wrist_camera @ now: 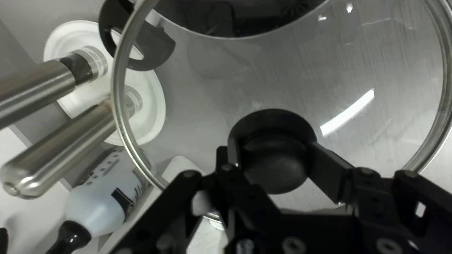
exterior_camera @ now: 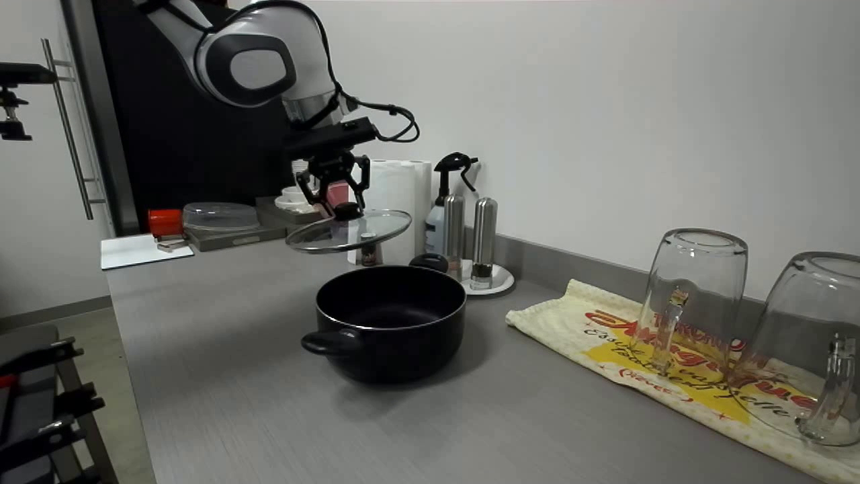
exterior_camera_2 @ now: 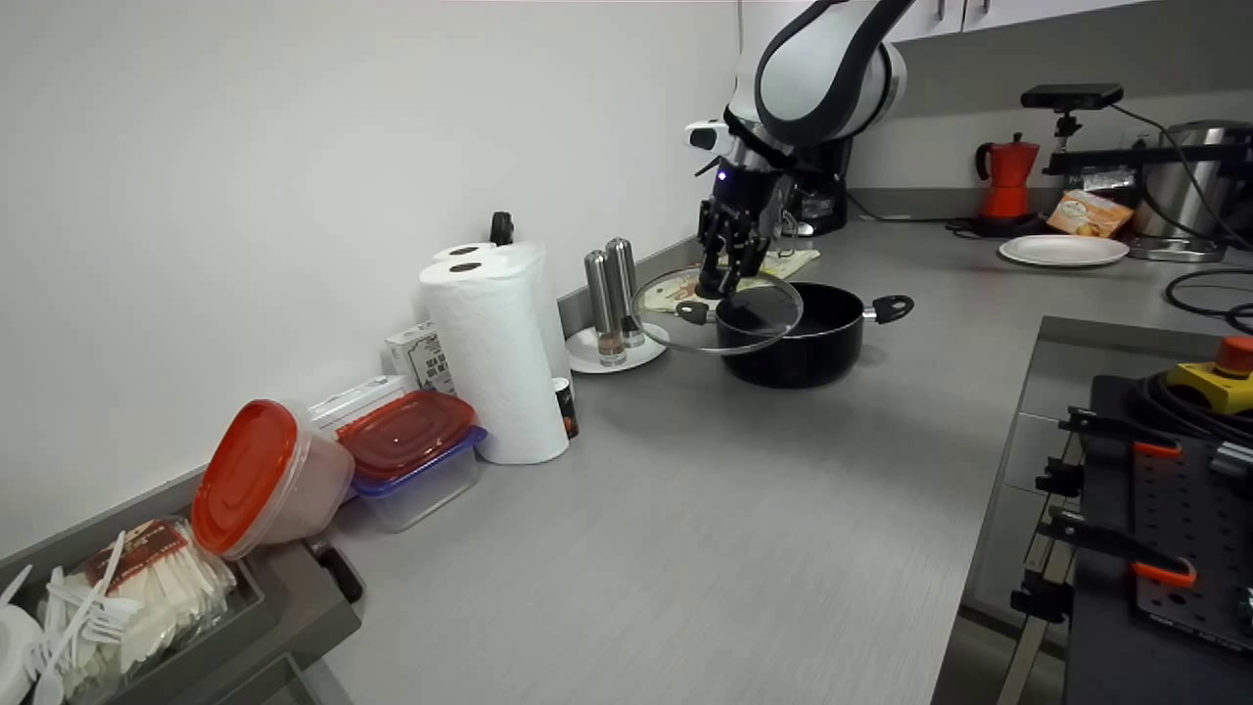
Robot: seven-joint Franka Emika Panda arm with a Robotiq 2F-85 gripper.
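My gripper [exterior_camera: 342,208] is shut on the black knob [wrist_camera: 275,148] of a round glass lid [exterior_camera: 379,228]. In exterior view 1 the lid hangs tilted in the air, higher than the pot's rim and toward its back left. The black pot [exterior_camera: 395,347] stands uncovered on the counter, with one handle [exterior_camera: 332,342] toward the near left and the other at the back right. Exterior view 2 shows the lid [exterior_camera_2: 752,323] partly in front of the pot [exterior_camera_2: 811,358]. Through the glass in the wrist view, part of the pot [wrist_camera: 254,19] appears at the top edge.
Two steel grinders [exterior_camera: 484,242] on a white plate [exterior_camera: 501,281] and a spray bottle [exterior_camera: 436,226] stand along the wall behind the pot. Upturned glass mugs [exterior_camera: 695,282] rest on a yellow-printed cloth [exterior_camera: 556,318]. Bare counter [exterior_camera_2: 705,564] lies toward the paper towels' side.
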